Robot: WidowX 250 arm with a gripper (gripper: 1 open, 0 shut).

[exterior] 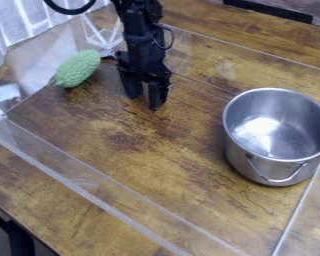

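My black gripper (144, 88) hangs low over the wooden surface at the upper middle, fingers pointing down; whether anything sits between them is hard to tell at this size. A green bumpy oblong object (77, 68), like a toy vegetable, lies to the left of it, apart from it. A steel pot (276, 120) with a handle stands empty at the right.
A clear plastic wall (123, 205) borders the work area along the front and sides. The middle and front of the wooden surface (143, 150) are bare. A white translucent sheet is at the back left.
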